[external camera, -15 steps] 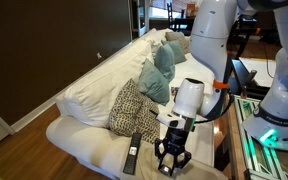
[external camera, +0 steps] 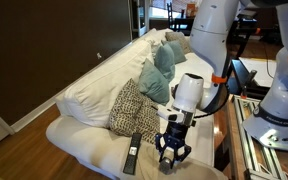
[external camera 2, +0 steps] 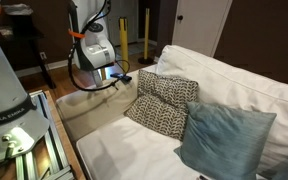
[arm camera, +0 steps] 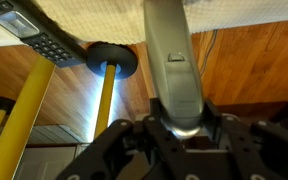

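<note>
In the wrist view a long, smooth grey object (arm camera: 174, 62) with a pale, glossy near end fills the middle. My gripper is shut on it, its dark fingers at either side of that near end. The exterior view 1 places the gripper (external camera: 170, 158) low over the beige sofa arm (external camera: 149, 172); the held object can be seen there between the dark fingers. A black remote-like handset (external camera: 133, 153) with buttons lies on the sofa arm beside the gripper. From the other side, the gripper (external camera 2: 118, 78) hangs near the sofa's far end.
Patterned cushions (external camera 2: 156, 115) and a blue-grey pillow (external camera 2: 227, 138) rest on the white sofa (external camera 2: 119, 150). Below the sofa's edge, a yellow pole (arm camera: 106, 100) with a round black base (arm camera: 124, 60) stands on the wooden floor (arm camera: 254, 75).
The arm has risen slightly in exterior view 1. The handset and cushions have stayed in place.
</note>
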